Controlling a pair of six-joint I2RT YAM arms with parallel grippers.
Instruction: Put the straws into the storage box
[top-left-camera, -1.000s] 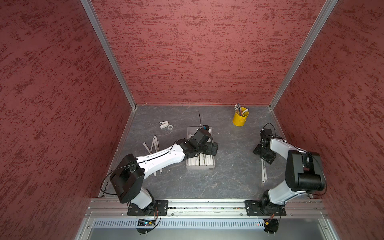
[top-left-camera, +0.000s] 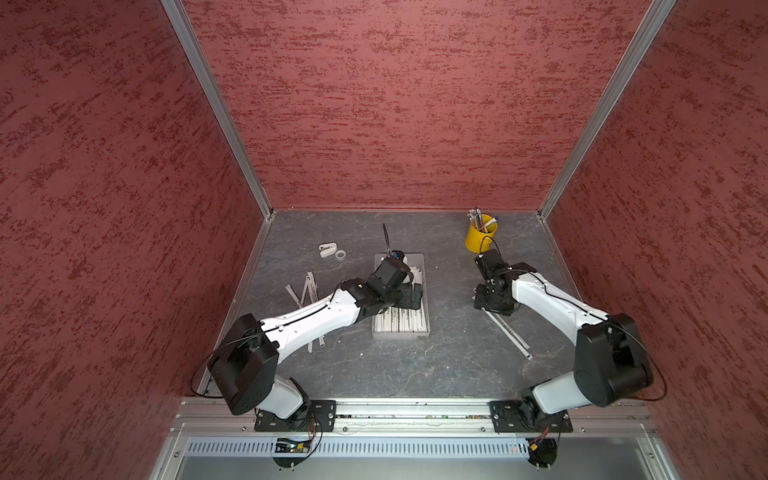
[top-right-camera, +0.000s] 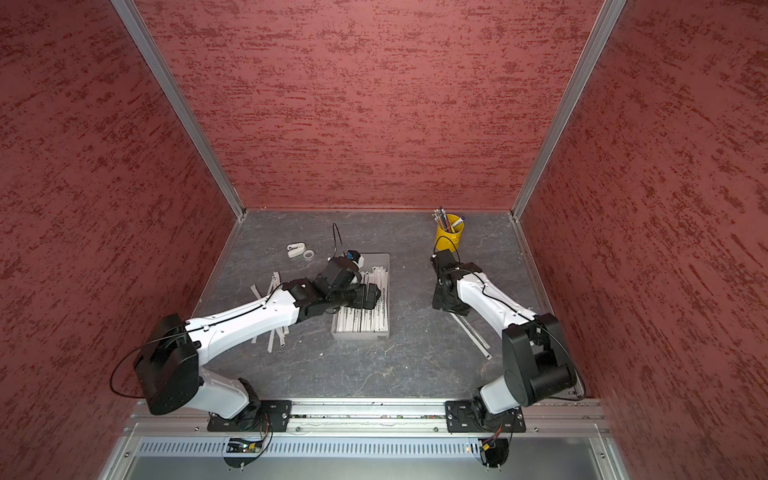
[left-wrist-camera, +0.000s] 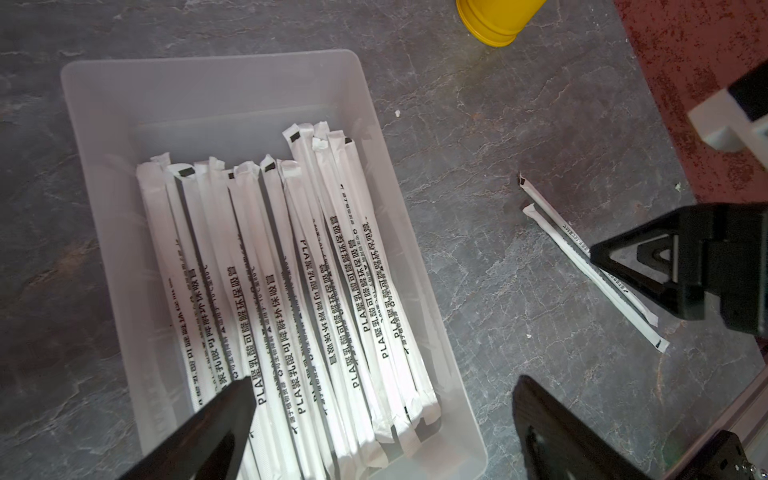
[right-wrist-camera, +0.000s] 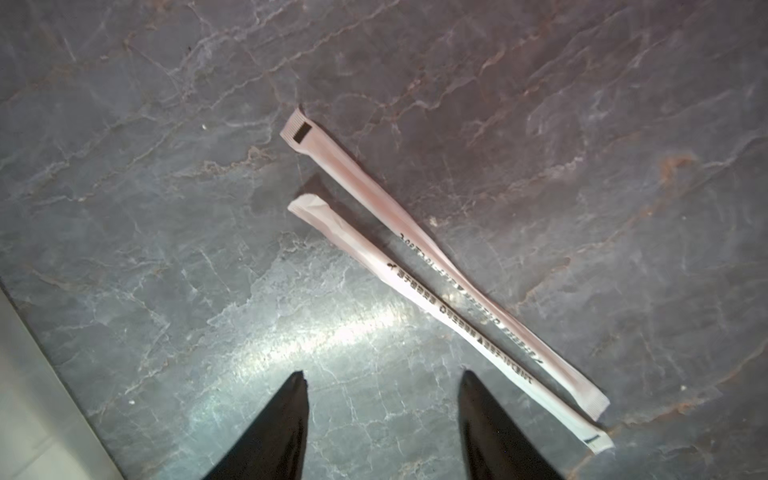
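Observation:
Two white paper-wrapped straws (right-wrist-camera: 448, 312) lie side by side at a slant on the table at the right, their ends slightly apart. My right gripper is above the table near them, its fingers apart and nothing between them. The translucent storage box (left-wrist-camera: 416, 256), mid-table, holds a row of several wrapped straws (left-wrist-camera: 248, 296). Over it hangs my left gripper, wide open and empty. In the top left view more straws (top-left-camera: 308, 288) lie crossed at the left, partly hidden by the left arm.
A yellow bucket (top-left-camera: 480, 233) of pens stands at the back right. Behind the left straws are a white stapler (top-left-camera: 327, 249) and a small roll of tape (top-left-camera: 341, 255). Bare table lies between the box and the right-hand straws.
My right gripper has moved left; the two straws by it have shifted left and turned from nearly straight to slanted. The left gripper has moved slightly left over the box.

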